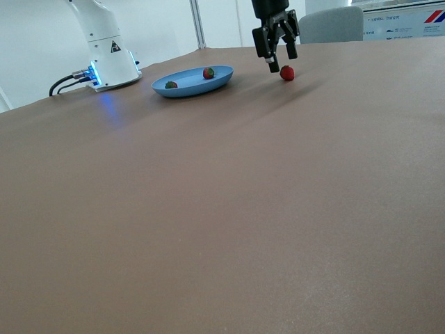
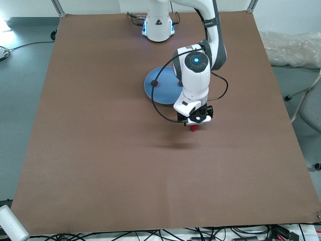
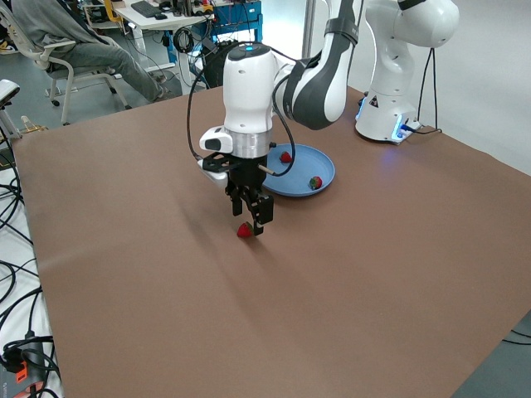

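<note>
A red strawberry (image 2: 194,128) (image 1: 287,73) (image 3: 244,230) lies on the brown table just outside a blue plate (image 2: 161,93) (image 1: 174,94) (image 3: 299,181). Two more strawberries (image 1: 208,73) (image 3: 315,182) are on the plate. My black gripper (image 1: 281,56) (image 3: 247,225) hangs low over the loose strawberry, with its fingers apart and straddling it from above. In the left view the gripper's body hides most of its fingers, and the strawberry shows just below it.
A white robot base (image 2: 158,27) (image 3: 386,116) stands behind the plate. The table (image 2: 165,175) is otherwise clear. A chair (image 2: 308,105) stands beside it, and cables lie along one edge.
</note>
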